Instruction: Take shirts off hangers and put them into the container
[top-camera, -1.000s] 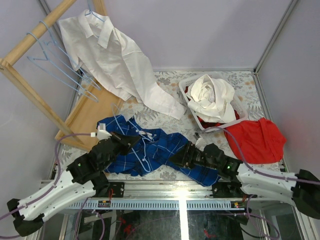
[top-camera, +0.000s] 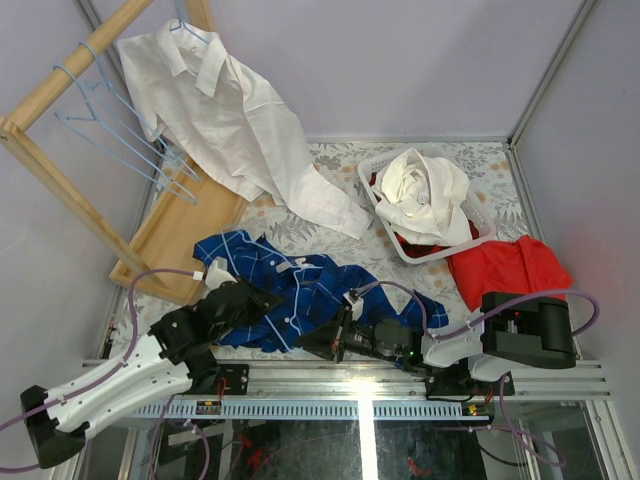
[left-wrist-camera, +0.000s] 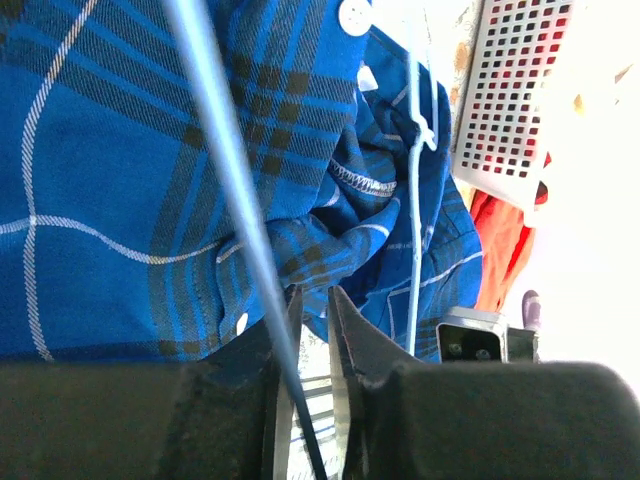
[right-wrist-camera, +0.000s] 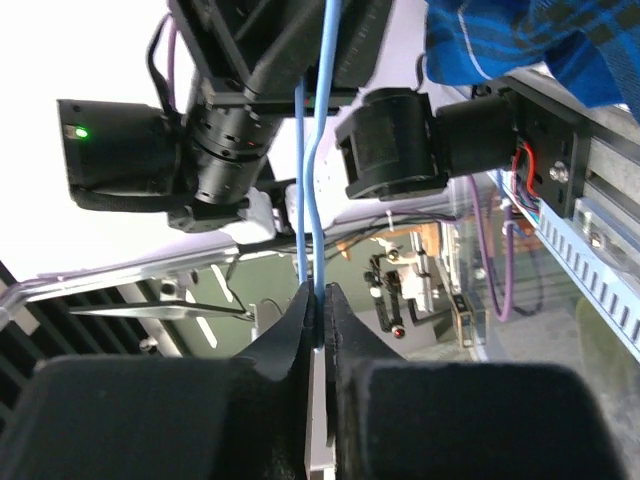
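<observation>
The blue plaid shirt (top-camera: 352, 283) lies crumpled on the table, its folds (left-wrist-camera: 110, 210) filling much of the left wrist view. A light-blue hanger (right-wrist-camera: 311, 165) rises from between the fingertips of my right gripper, which is shut on it. In the left wrist view a blurred hanger bar (left-wrist-camera: 232, 170) crosses close in front of the camera. My left gripper stands part open over the shirt, a narrow gap between its fingers. From above, the left gripper (top-camera: 277, 299) and right gripper (top-camera: 308, 345) are close together at the shirt's front side.
A white shirt (top-camera: 235, 120) hangs from the wooden rack (top-camera: 70, 195) beside empty hangers (top-camera: 125, 130). The white basket (top-camera: 478, 208) holds white and dark red cloth. Red cloth (top-camera: 510, 272) lies right of it. Table (top-camera: 300, 225) shows bare behind the blue shirt.
My right gripper has moved left and toward the front edge, its arm folding in. The left arm has shifted slightly right and forward. The hanger over the blue shirt has shifted a little.
</observation>
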